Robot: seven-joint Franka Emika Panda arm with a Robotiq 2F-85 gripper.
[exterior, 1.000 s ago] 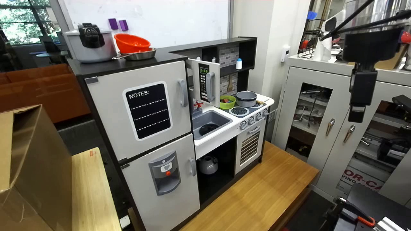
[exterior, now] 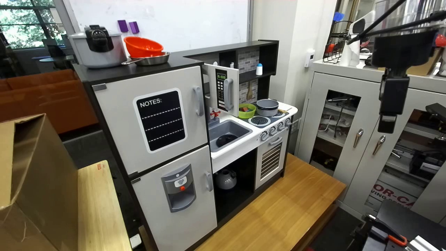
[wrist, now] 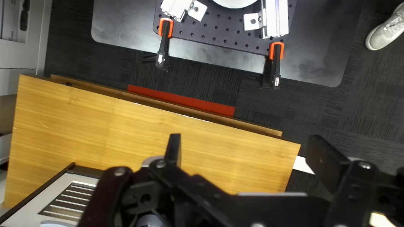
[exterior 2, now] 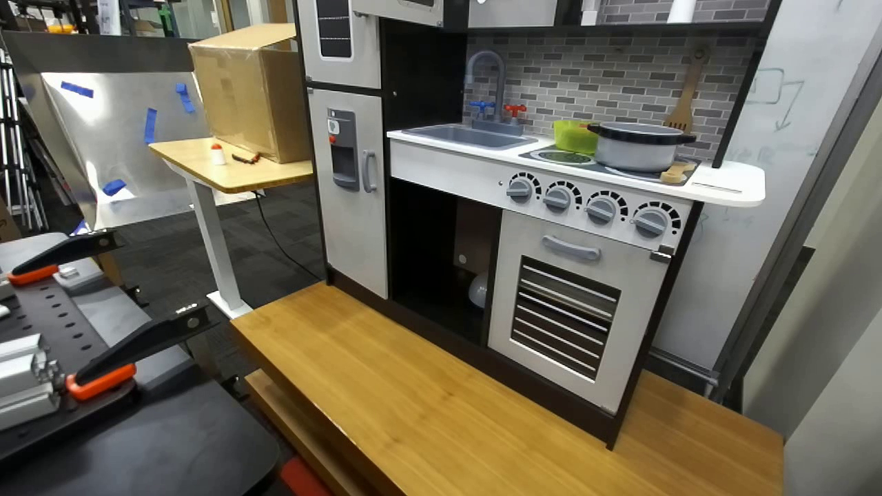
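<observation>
My gripper stands open in the wrist view, its two black fingers wide apart with nothing between them. Below it are the wooden bench and dark carpet. In exterior view 1 the same gripper (exterior: 389, 119) hangs in the air at the right, in front of the grey cabinet and well away from the toy kitchen. The microwave door (exterior: 227, 90) is ajar. A grey pot (exterior: 267, 109) and a green bowl (exterior: 246, 111) with small coloured pieces rest on the stove. Something dark lies in the sink (exterior: 212, 147). A kettle (exterior: 225, 180) stands in the compartment below.
On top of the fridge are a large grey pot (exterior: 100, 52), a red colander (exterior: 143, 46) and a metal pan (exterior: 153, 60). A cardboard box (exterior 2: 256, 95) sits on a side table. The wooden bench (exterior 2: 397, 380) before the kitchen is clear. Clamps hold a plate on the black table (exterior 2: 178, 430).
</observation>
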